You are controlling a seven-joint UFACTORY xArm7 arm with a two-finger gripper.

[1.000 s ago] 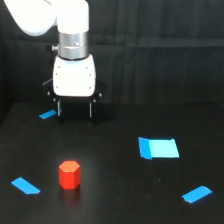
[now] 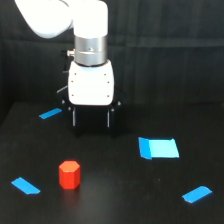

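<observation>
A red block (image 2: 69, 175) with a hexagonal outline stands on the dark table at the front left. Behind it and slightly to its right hangs my gripper (image 2: 91, 122), at the end of the white arm. Its dark fingers are hard to make out against the black background, but they look spread apart. Nothing shows between them, and the block is clear of the gripper. To the right lies a flat light-blue square (image 2: 163, 148), a darker blue strip along its left side.
Blue tape strips lie flat on the table: one at the front left (image 2: 25, 186), one at the front right (image 2: 196, 194) and one at the back left (image 2: 50, 114). The dark surface between them looks bare. A black curtain (image 2: 165, 50) hangs behind.
My gripper has shifted to the right and a little lower in the view. The red block, the light-blue square and the tape strips have stayed put.
</observation>
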